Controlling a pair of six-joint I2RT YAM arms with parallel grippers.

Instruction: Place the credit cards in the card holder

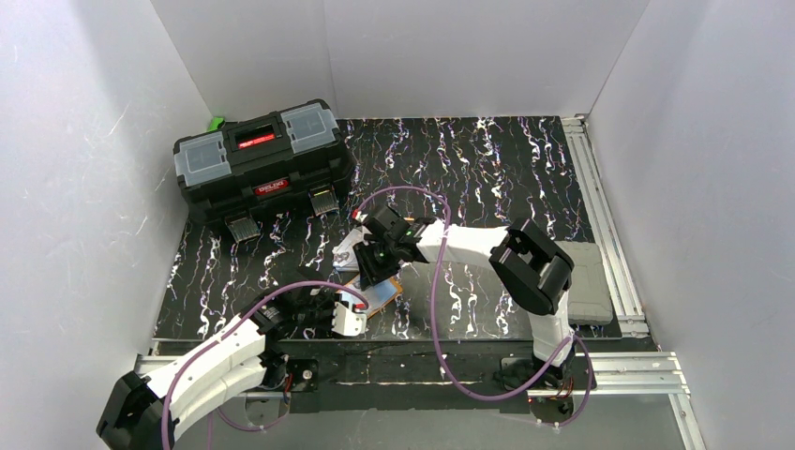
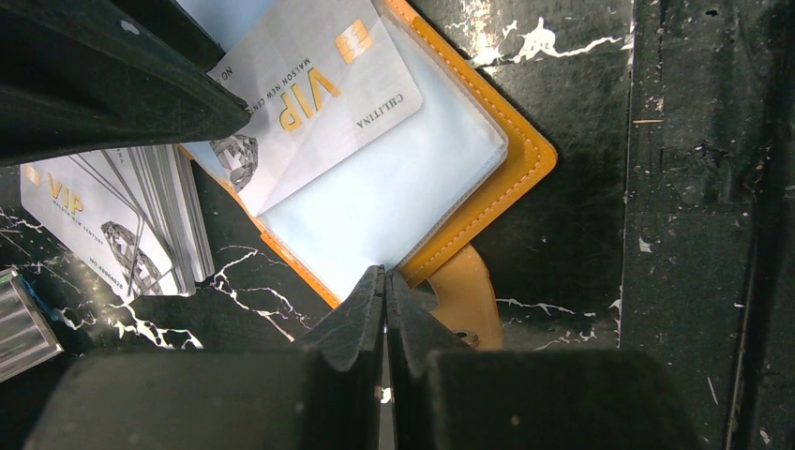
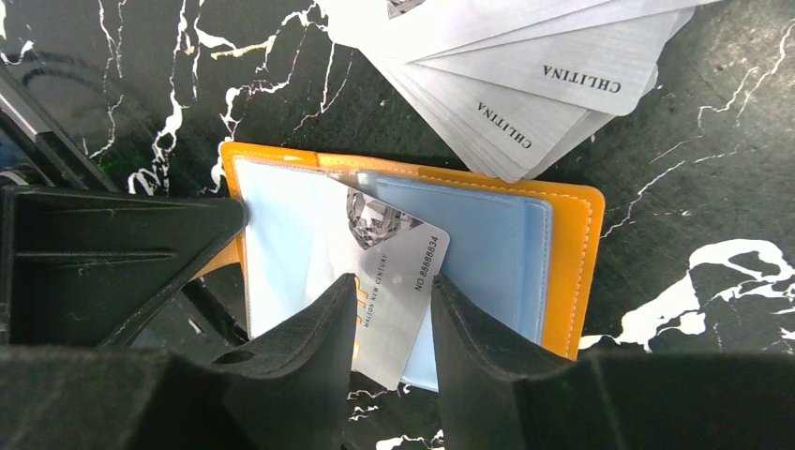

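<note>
The open card holder (image 2: 539,155), with an orange stitched border and clear pockets, lies on the black marbled table. A silver VIP card (image 2: 328,103) lies slanted across its pockets; how far it is tucked in cannot be told. My left gripper is shut at the pocket's corner edge; whether thin film is pinched there is unclear. Over the card stands my right gripper, its fingers parted with the card's printed face visible between and below them. Beside the holder, a fanned stack of silver cards (image 3: 553,80) rests on the table.
A black toolbox (image 1: 262,159) stands at the back left, its metal latches facing the cards. A grey pad (image 1: 589,281) lies at the right edge. Open table remains at the back and right. Purple cables (image 1: 436,319) loop over both arms.
</note>
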